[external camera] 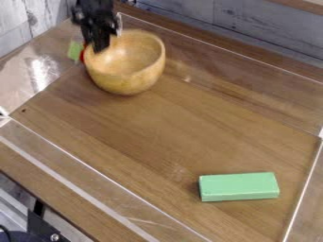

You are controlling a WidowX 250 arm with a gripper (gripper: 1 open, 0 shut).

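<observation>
A wooden bowl (130,66) sits in the upper left of the camera view. The dark gripper (101,41) reaches down from the top to the bowl's back-left rim and is shut on it; its fingertips are blurred. Behind the bowl at the left, a red item with a green top is partly hidden by the gripper and bowl. Whether the bowl is lifted off the surface is hard to tell.
A mint-green block (239,186) lies at the front right of the wooden table (171,142). The middle and back right of the table are bare. Grey walls border the back and left.
</observation>
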